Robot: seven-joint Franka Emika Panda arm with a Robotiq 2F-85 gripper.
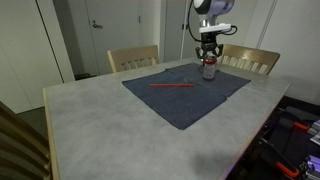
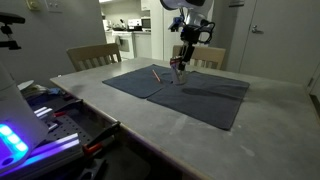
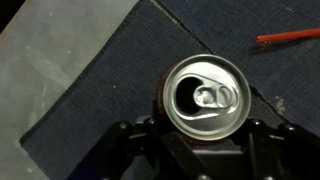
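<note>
An opened drink can [image 3: 207,97] with a silver top fills the middle of the wrist view, its opening facing the camera. My gripper is shut on this can, its dark fingers closing in from the lower edge. From the side, the can [image 1: 209,70] shows red and silver at the far right part of the dark mat [image 1: 190,103]. Exterior view 2 has the can [image 2: 178,67] under the arm; whether its base touches the mat is hard to tell.
A thin red stick [image 1: 171,85] lies on the mat, to the left of the can in exterior view 1. Bare table [image 1: 90,125] spreads out left of the mat. Wooden chairs [image 1: 133,57] stand along the far side.
</note>
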